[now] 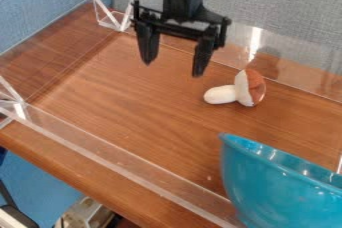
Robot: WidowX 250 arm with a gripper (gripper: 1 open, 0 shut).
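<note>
My black gripper (174, 57) hangs over the back middle of the wooden tray, its two fingers spread wide with nothing between them. Below and to the right of it, a toy mushroom (230, 94) with a white stem and orange-brown cap lies on its side on the wood. A large turquoise bowl (274, 186) fills the lower right corner, partly out of frame.
The wooden surface (127, 102) is clear through the middle and left. Transparent walls with white corner brackets (114, 14) edge it at back, left and front. Past the front edge at lower left is a blue area with some clutter.
</note>
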